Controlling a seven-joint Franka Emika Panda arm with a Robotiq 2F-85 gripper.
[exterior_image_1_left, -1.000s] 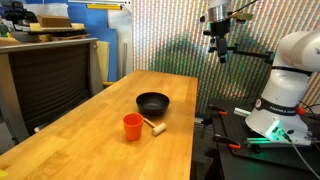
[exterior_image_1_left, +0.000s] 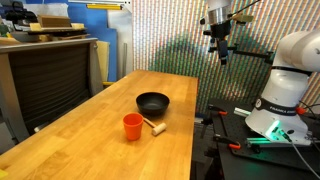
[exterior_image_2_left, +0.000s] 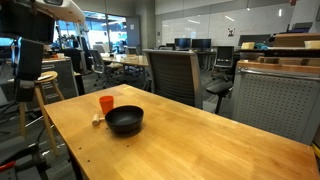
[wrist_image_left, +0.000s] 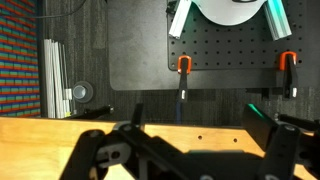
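Observation:
An orange-red cup (exterior_image_1_left: 133, 125) stands upright on the wooden table, and a black bowl (exterior_image_1_left: 153, 104) is close behind it. Beside them lies a small pale wooden piece (exterior_image_1_left: 158, 127). All three also show in exterior view 2: the cup (exterior_image_2_left: 106, 102), the bowl (exterior_image_2_left: 125, 120) and the wooden piece (exterior_image_2_left: 98, 119). My gripper (exterior_image_1_left: 222, 60) hangs high off the table's right side, well apart from them. It is open and empty; its dark fingers spread wide at the bottom of the wrist view.
Below the wrist camera are the dark base plate (wrist_image_left: 140, 75) of the arm's mount, clamps with orange parts (wrist_image_left: 184, 66) and a strip of table edge (wrist_image_left: 60, 140). An office chair (exterior_image_2_left: 175, 75) stands behind the table. Much of the tabletop (exterior_image_2_left: 210, 145) is bare.

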